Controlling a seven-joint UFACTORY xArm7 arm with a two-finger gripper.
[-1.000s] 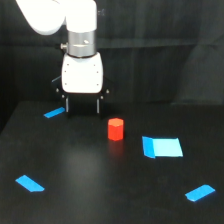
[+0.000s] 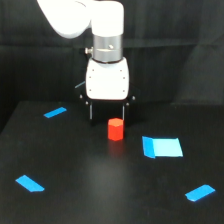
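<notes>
A small red block (image 2: pixel 115 130) stands on the dark table, near the middle of the camera view. My white gripper (image 2: pixel 107 115) is just above and behind it in the image, pointing down. Its thin dark fingers are spread wide at either side of the hand, and nothing shows between them. The block appears below the gap, a little right of its middle. How high the fingertips are over the table is hard to judge against the dark background.
Right of the block lies a light-blue square (image 2: pixel 167 147) with a brighter blue strip (image 2: pixel 148 147) along its left side. Blue tape marks lie at the back left (image 2: pixel 55 112), front left (image 2: pixel 29 184) and front right (image 2: pixel 200 193). The front middle is bare.
My gripper has moved right and down in the view, from the left of the red block to close above it. It was open before too. The block and tape have not moved.
</notes>
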